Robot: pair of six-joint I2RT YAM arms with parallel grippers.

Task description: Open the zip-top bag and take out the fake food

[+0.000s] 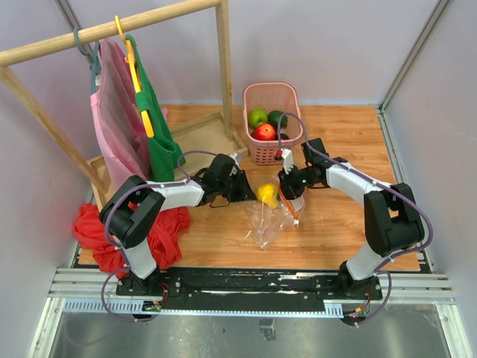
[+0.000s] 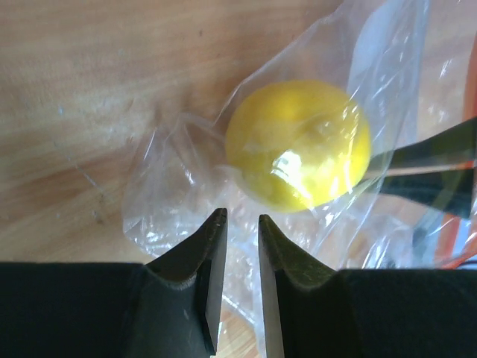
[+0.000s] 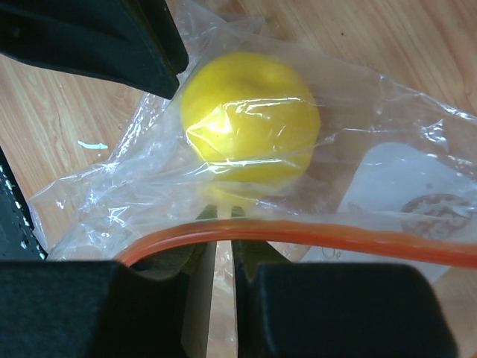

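Note:
A clear zip top bag (image 1: pixel 264 224) lies on the table holding a yellow fake fruit, also seen through the plastic in the right wrist view (image 3: pixel 250 115). An orange zip strip (image 3: pixel 328 234) runs along the bag's edge. My right gripper is shut on the fruit's stem inside the bag, just below the fruit in its view. My left gripper is part open, its fingertips over the bag's crumpled plastic just left of the fruit in the top view.
A pink basket (image 1: pixel 264 156) of fake fruit stands at the back. A wooden rack with hanging cloths (image 1: pixel 160 149) and a tray (image 1: pixel 194 130) fill the back left. Red fabric (image 1: pixel 164 231) lies at front left. Bare table shows at right.

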